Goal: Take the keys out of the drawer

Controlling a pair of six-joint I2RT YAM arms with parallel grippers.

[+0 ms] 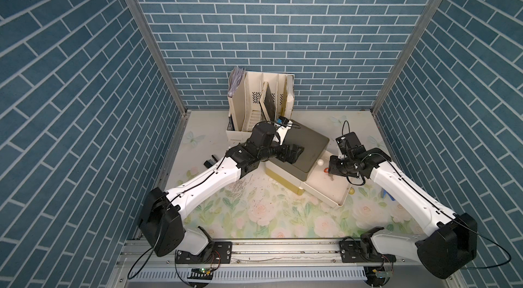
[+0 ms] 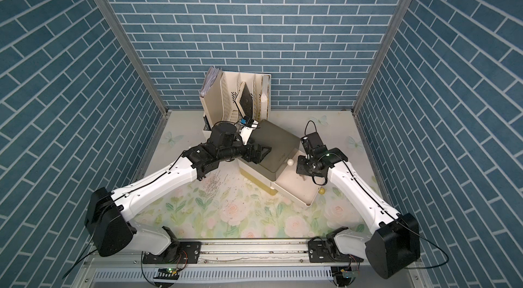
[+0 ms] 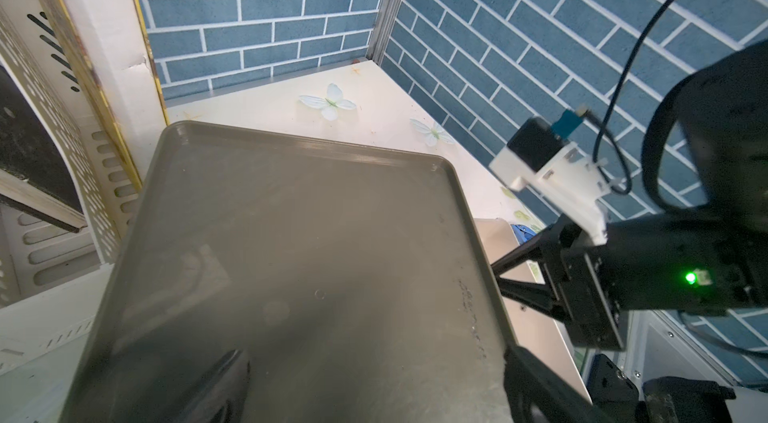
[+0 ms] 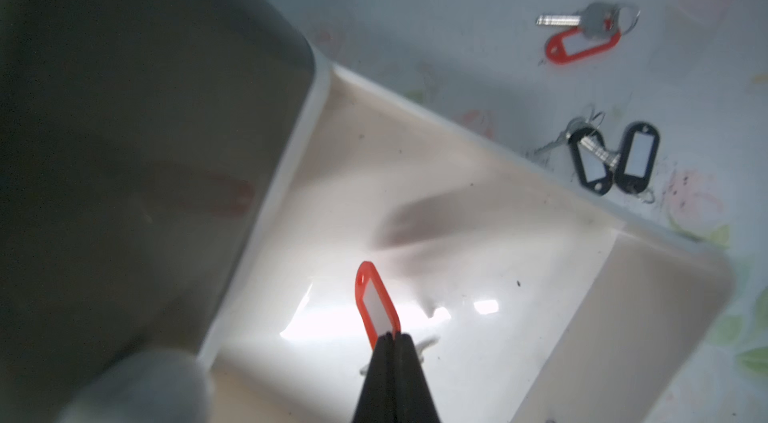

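Note:
In the right wrist view my right gripper is shut on the keys (image 4: 428,347), whose red tag (image 4: 374,303) hangs from the fingertips. They are above the pale floor of the pulled-out drawer (image 4: 512,231); the keys are mostly hidden behind the fingers. In the top left view, a bit of the red tag shows beside the right gripper (image 1: 331,170). My left gripper stands with its fingers wide apart over the dark cabinet top (image 3: 320,263), nothing visible between them.
On the table past the drawer wall lie a key with a red tag (image 4: 582,45) and keys with black tags (image 4: 636,155). A white round knob (image 1: 320,162) sits by the cabinet. A file organizer (image 1: 251,100) stands behind. The front table is clear.

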